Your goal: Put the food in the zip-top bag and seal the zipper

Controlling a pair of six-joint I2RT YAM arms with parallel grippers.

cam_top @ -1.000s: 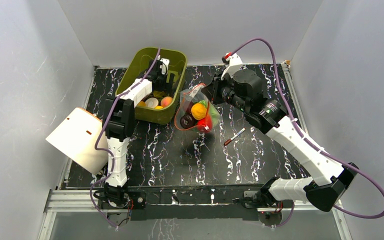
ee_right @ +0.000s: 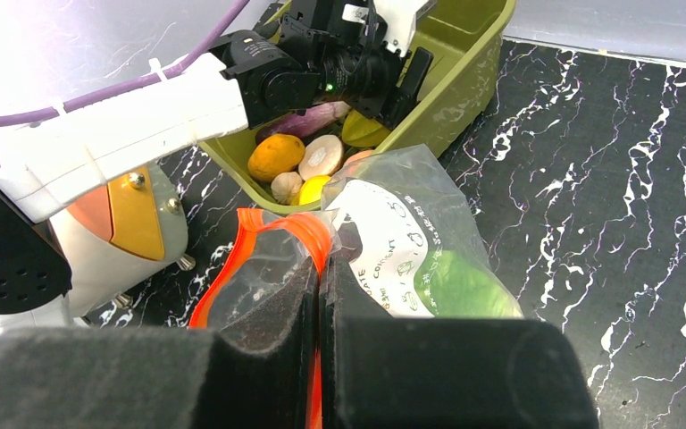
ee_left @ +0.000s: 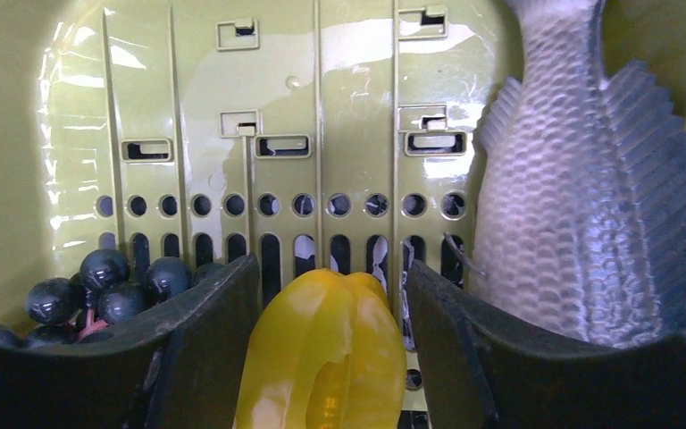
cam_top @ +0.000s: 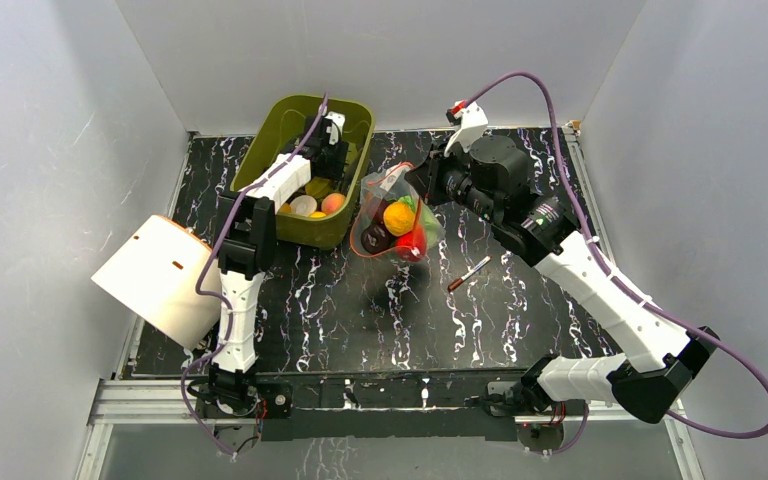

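Observation:
The zip top bag (cam_top: 374, 218) stands right of the green bin (cam_top: 315, 232), holding a yellow fruit (cam_top: 398, 219), a red item (cam_top: 410, 246) and a dark one (cam_top: 376, 238). My right gripper is shut on the bag's orange zipper edge. My left gripper is inside the bin, its fingers apart around a yellow pepper (ee_left: 286, 375); contact is unclear. Dark grapes (ee_left: 123, 300) lie left of the pepper, a plush fish (ee_left: 563, 206) right of it. More food, including an eggplant (ee_right: 313, 121), is in the bin.
A white board (cam_top: 160, 275) leans at the table's left. A marker (cam_top: 468, 275) lies right of the bag. The black marble table (cam_top: 360, 320) is clear at the front. Grey walls enclose three sides.
My left gripper has shifted slightly within the bin, rightward and toward the back. My right arm and the bag are nearly unchanged.

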